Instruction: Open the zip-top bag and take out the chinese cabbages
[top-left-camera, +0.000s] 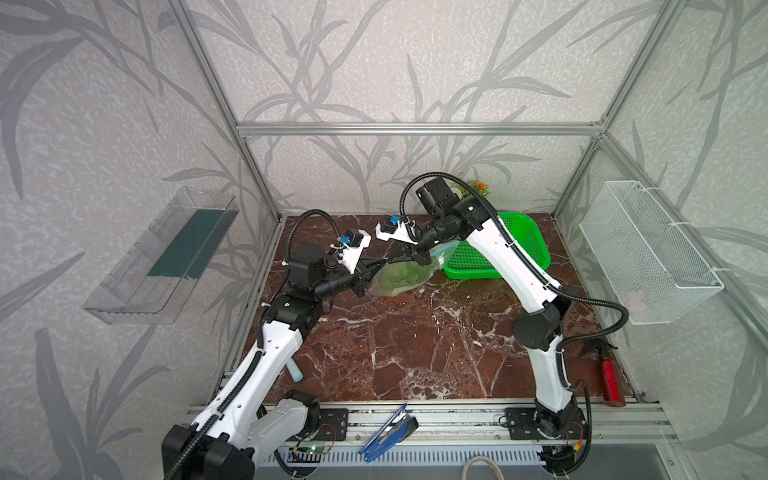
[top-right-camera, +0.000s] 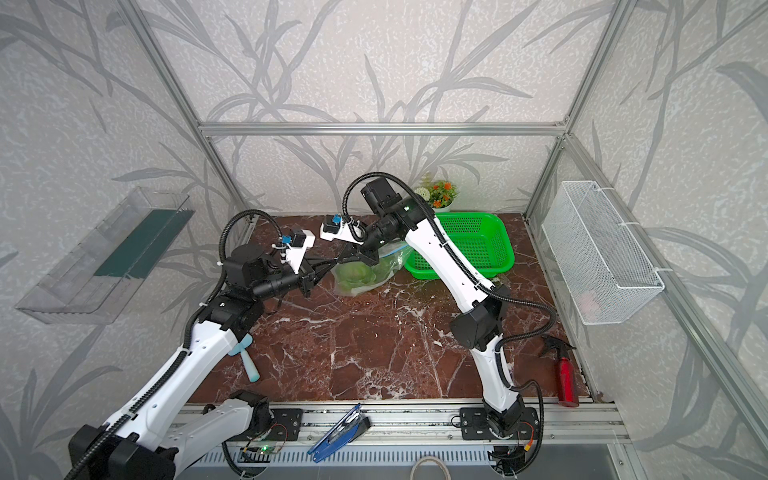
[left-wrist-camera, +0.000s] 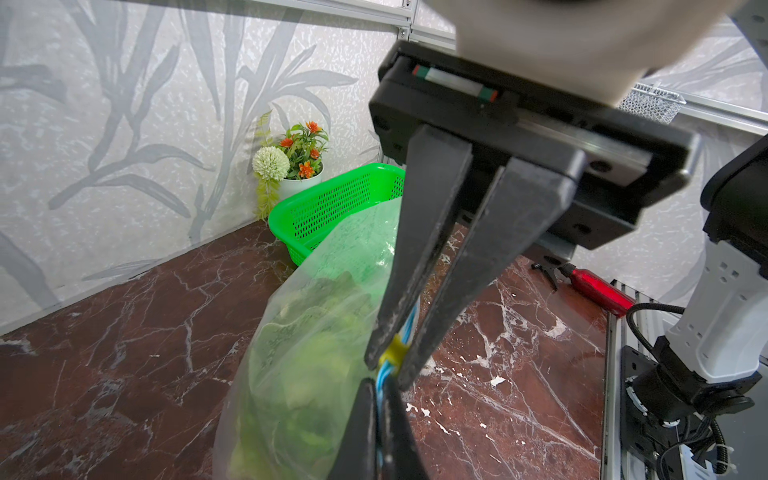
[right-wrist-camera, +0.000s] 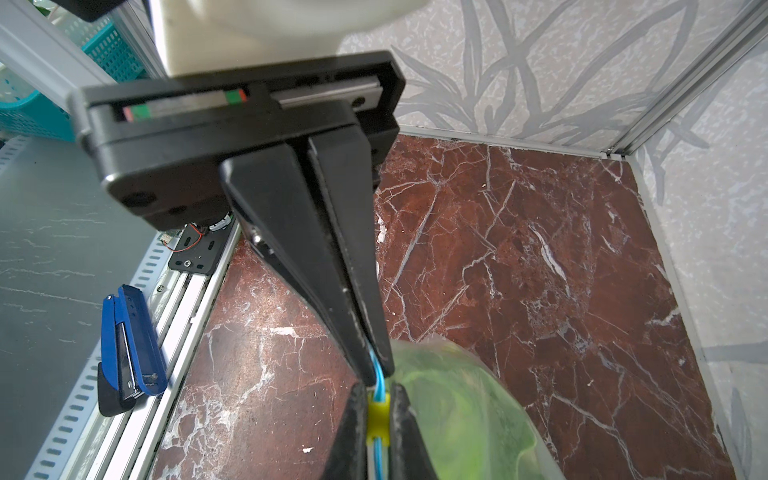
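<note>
The translucent zip top bag hangs above the middle of the table, with pale green cabbage visible through its plastic. Its blue zip strip runs between both grippers' fingertips, which meet nose to nose. My left gripper is shut on that thin strip. My right gripper is shut around the yellow zip slider, just beside the left fingertips. In both top views the bag is partly hidden beneath the wrists.
A green basket sits at back right, flowers behind it. A red bottle lies front right, a light blue tool front left, a blue stapler on the front rail. The front middle of the table is clear.
</note>
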